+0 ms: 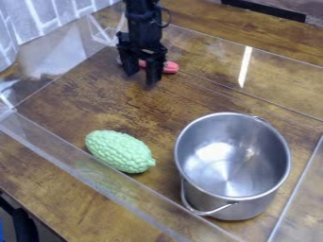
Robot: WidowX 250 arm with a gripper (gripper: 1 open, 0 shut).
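My dark gripper (142,68) hangs low at the upper middle of the camera view, over the wooden surface. A small pink-red object (169,67) lies just at its right side, partly hidden behind it. Whether the fingers are open or shut, or touch that object, I cannot tell. A pale green bumpy vegetable (120,150) lies at the lower left, and a large steel pot (231,161) stands at the lower right.
Clear low walls border the wooden work surface (101,104) on the sides. The middle, between gripper, vegetable and pot, is bare.
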